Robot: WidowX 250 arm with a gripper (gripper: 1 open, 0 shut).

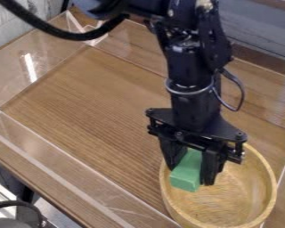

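Note:
My black gripper (199, 151) is shut on a green block (188, 174), its fingers at the block's upper part. The block is held inside a yellow oval bowl (228, 207) at the lower right of the camera view, near the bowl's left side. Whether the block rests on the bowl's bottom is hard to tell.
A wooden tray floor (79, 116) takes up most of the view and is clear to the left and behind. Clear walls edge it on the left and right. Black cables hang over the top left and lie beyond the lower left corner.

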